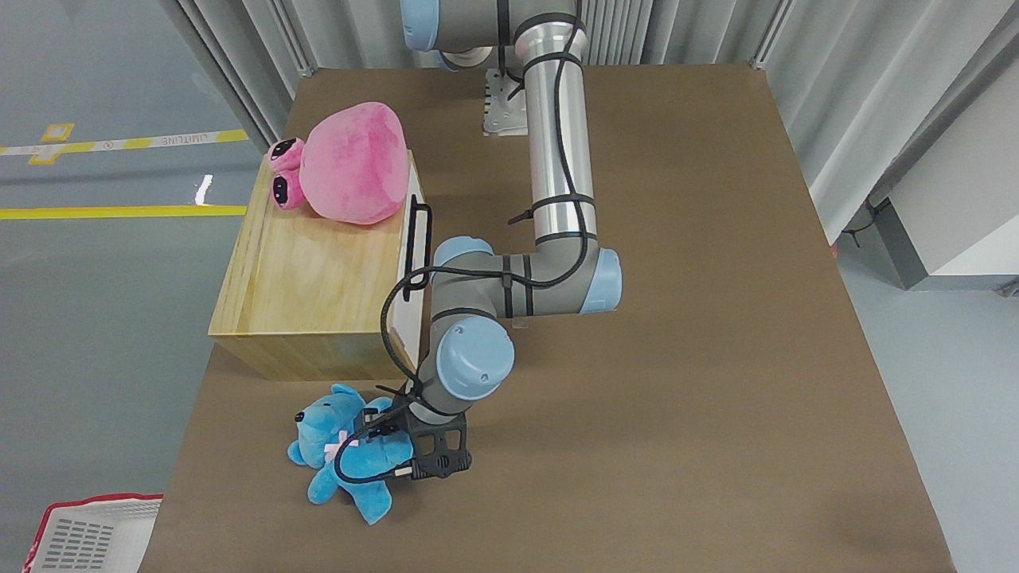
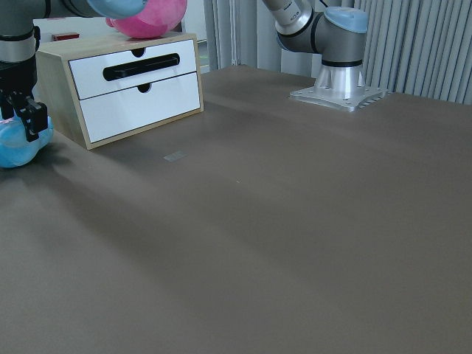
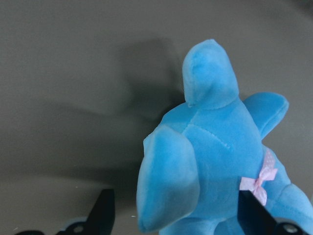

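Note:
A blue plush bear [image 1: 339, 458] with a pink bow lies on the table in front of the wooden two-drawer box [image 1: 306, 286], whose white drawers [image 2: 140, 103] are closed. My gripper [image 1: 387, 439] is low over the bear, which partly shows under it in the front view. In the wrist view the bear [image 3: 210, 152] fills the right half, between and beyond my open fingers. The gripper is at the left edge of the left view, against or just above the bear.
A pink plush toy [image 1: 353, 162] rests on top of the box. A white basket [image 1: 91, 535] with red rim stands off the table at lower left. The table [image 1: 688, 363] is clear to the right.

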